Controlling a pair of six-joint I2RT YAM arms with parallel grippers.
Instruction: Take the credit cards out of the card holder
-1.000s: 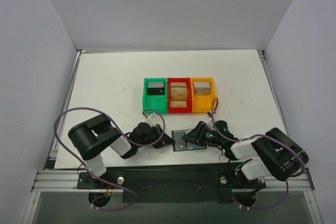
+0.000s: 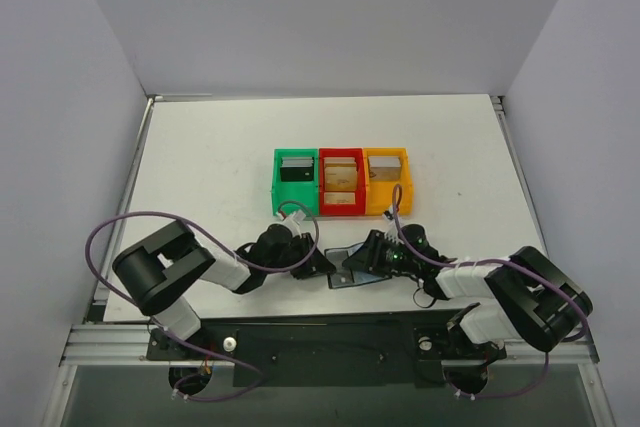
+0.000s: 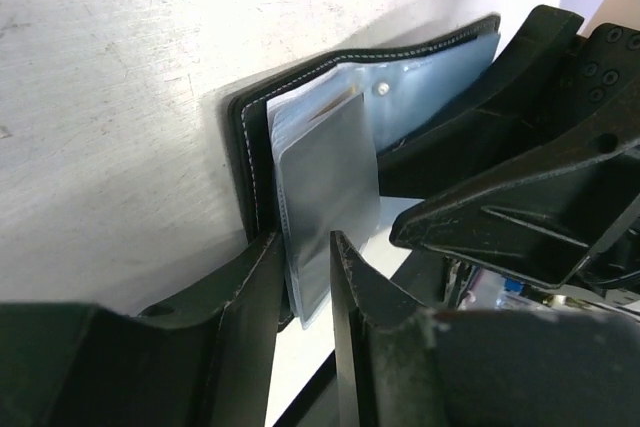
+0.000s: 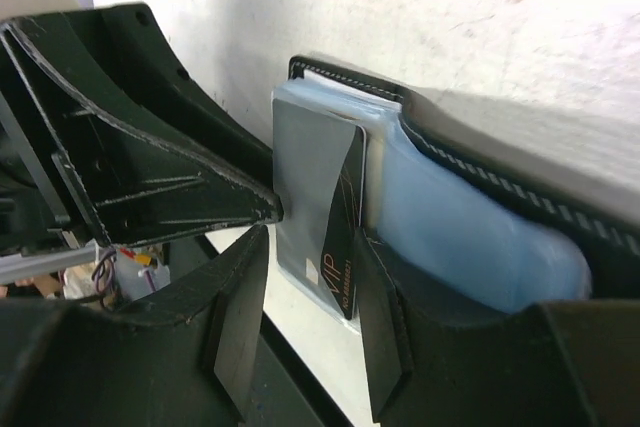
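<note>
The open card holder (image 2: 340,278) lies near the table's front edge between both grippers, with a black stitched rim (image 3: 243,137) and clear bluish pockets (image 4: 480,217). A dark grey card stands up from its left part; in the right wrist view the card (image 4: 310,162) bears "VIP" lettering. My left gripper is partly open, its fingertips on either side of the card's near edge. Over the card, my right gripper stands open with its fingers apart. Whether either gripper touches the card is unclear.
Behind the holder stand a green bin (image 2: 278,192), a red bin (image 2: 343,210) and a yellow bin (image 2: 405,194), each with flat items inside. Bare white table lies to both sides. The dark front edge is close to the holder.
My left arm has swung its elbow toward the front left, and its gripper has shifted slightly. The right gripper and the holder have shifted a little left. The bins have not moved.
</note>
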